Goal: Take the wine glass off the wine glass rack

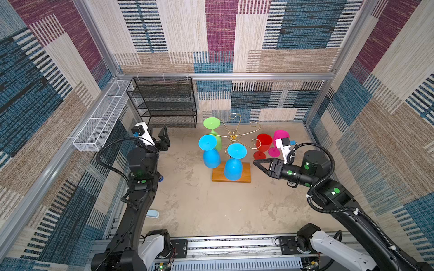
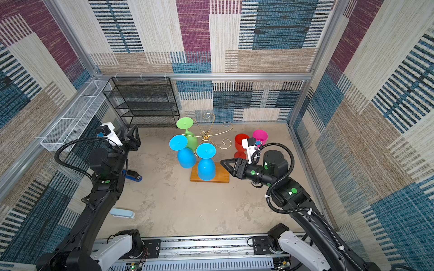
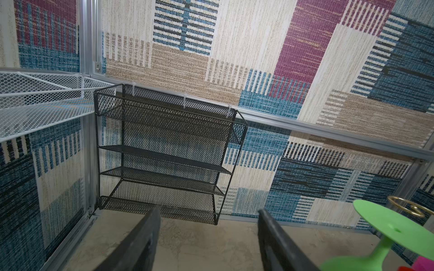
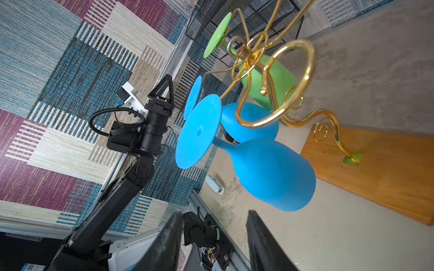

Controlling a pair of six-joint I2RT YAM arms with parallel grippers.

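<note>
A gold wire rack [image 1: 233, 136] on a wooden base [image 1: 244, 176] holds upside-down glasses: a green one [image 1: 212, 122], a blue one [image 1: 210, 157] and another blue one [image 1: 233, 169] at the front. A red glass [image 1: 264, 141] and a pink one [image 1: 281, 134] stand upright to its right. My right gripper [image 2: 225, 163] is open just right of the front blue glass, whose bowl and stem fill the middle of the right wrist view. My left gripper is open and empty at the left, away from the rack, level with the glass feet.
A black mesh shelf [image 1: 161, 83] is at the back left, a white wire basket [image 1: 90, 126] along the left wall. A light blue object [image 2: 121, 212] lies near the left arm. The front middle of the floor is clear.
</note>
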